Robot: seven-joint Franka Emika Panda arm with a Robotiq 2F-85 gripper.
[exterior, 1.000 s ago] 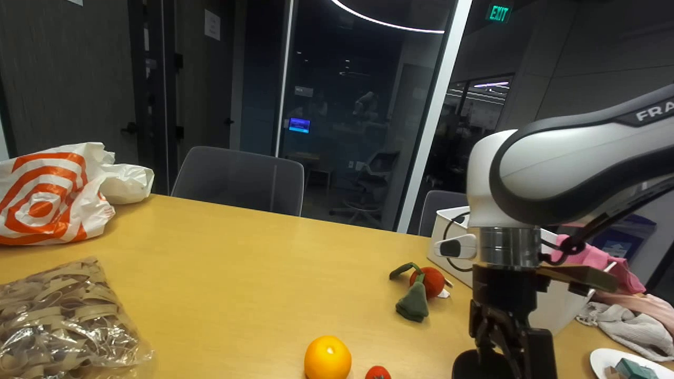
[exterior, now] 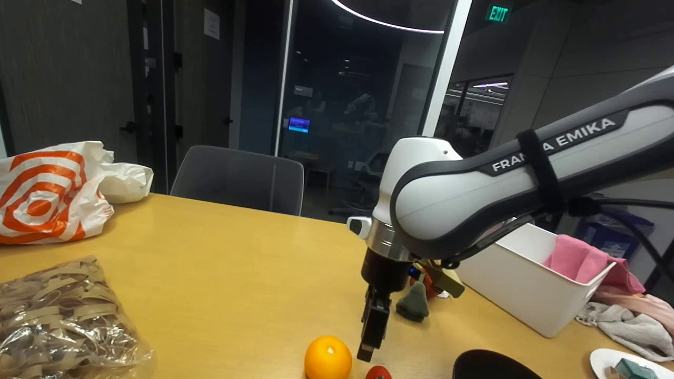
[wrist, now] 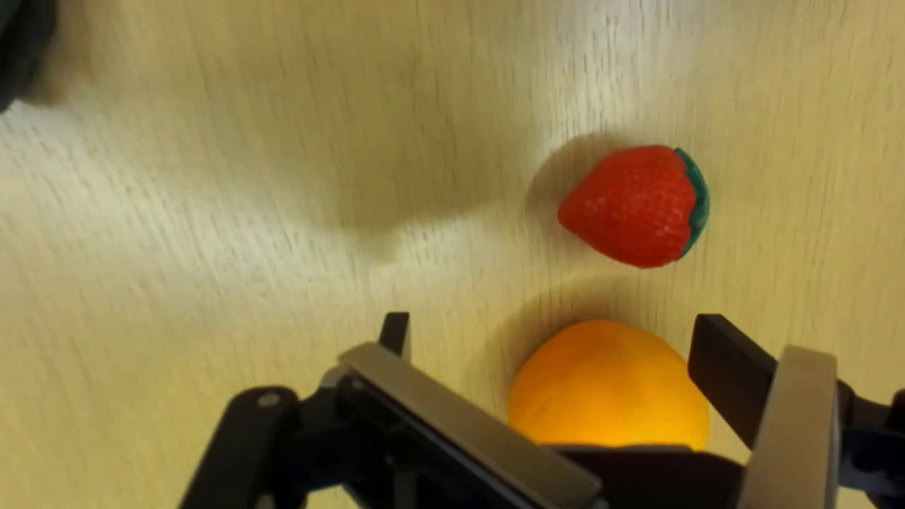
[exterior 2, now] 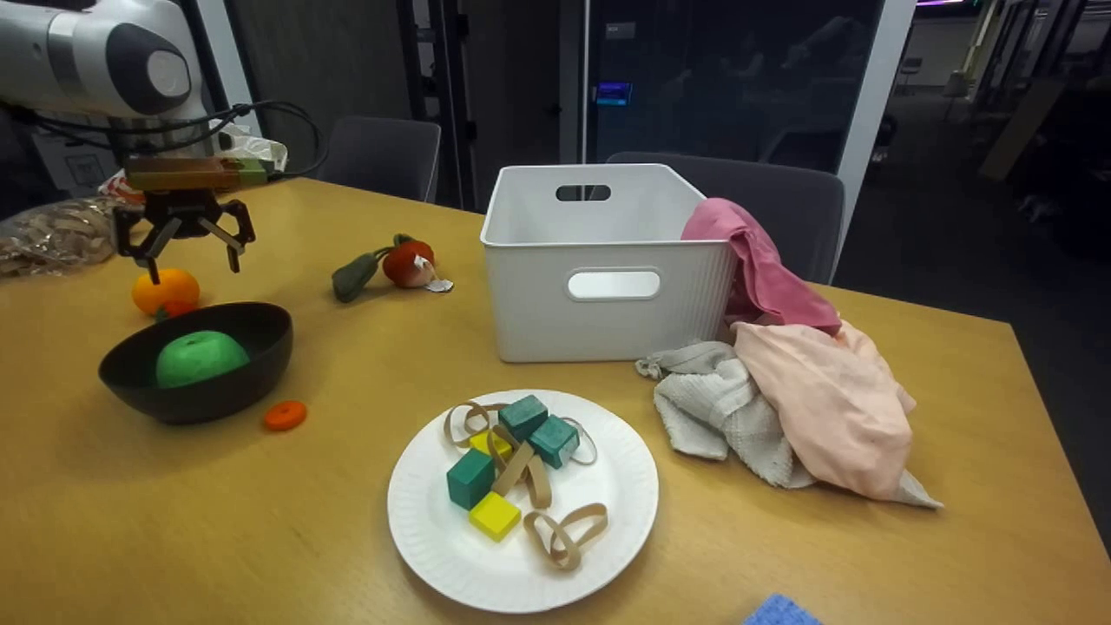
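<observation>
My gripper (exterior 2: 198,266) is open above the table, its fingers spread and nothing held between them. In the wrist view an orange (wrist: 609,386) lies below, showing between the two fingers, while a red strawberry (wrist: 632,206) with a green cap rests a little way beyond it. Exterior view 1 has the gripper up and to the right of the orange (exterior: 328,358), with the strawberry (exterior: 378,372) cut by the bottom edge. A black bowl (exterior 2: 266,338) holding a green apple-like fruit (exterior 2: 200,358) stands near them.
A small orange disc (exterior 2: 284,416) lies beside the bowl. Dark green and red vegetables (exterior 2: 357,275) sit farther back. A white bin (exterior 2: 614,312), cloths (exterior 2: 823,406) and a plate (exterior 2: 427,542) with blocks and bands occupy the other side. A bag of bands (exterior: 63,322) lies left.
The arm has swung left in exterior view 1, from over the black bowl to near the orange and strawberry, and its gripper stands lower. The fruit on the table has not moved.
</observation>
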